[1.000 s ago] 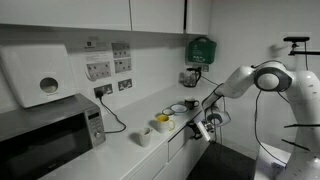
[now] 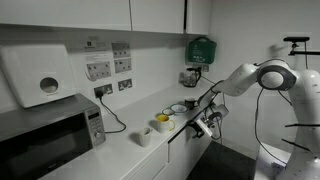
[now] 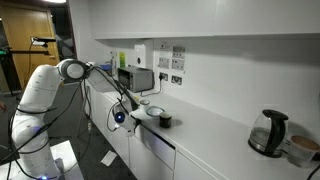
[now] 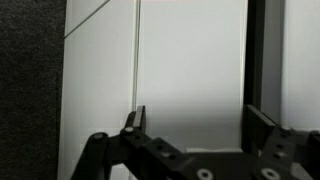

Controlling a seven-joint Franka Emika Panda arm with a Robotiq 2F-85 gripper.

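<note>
My gripper stands open in the wrist view, its two dark fingers (image 4: pixel 134 122) wide apart at the bottom of the picture. Between and beyond them is a plain white cupboard or drawer front (image 4: pixel 190 65). Nothing shows gripped between the fingers. A dark vertical gap (image 4: pixel 252 50) runs along the right side of this front. In both exterior views the arm hangs low before the white cabinets, beneath the counter's level; the fingertips are too small there to make out. Whether they touch the front cannot be told.
On the counter (image 3: pixel 225 140) stand a yellow-marked mug (image 2: pixel 165 123), a white cup (image 2: pixel 145 137), a bowl (image 3: pixel 158 109), a dark pot (image 3: pixel 166 120), a microwave (image 2: pixel 50 140) and a kettle (image 3: pixel 268 132). Dark open floor (image 3: pixel 100 165) lies before the cabinets.
The arm's lower part and hand have shifted slightly toward the right in exterior view 1, still low at the cabinet fronts. The counter items have stayed put.
</note>
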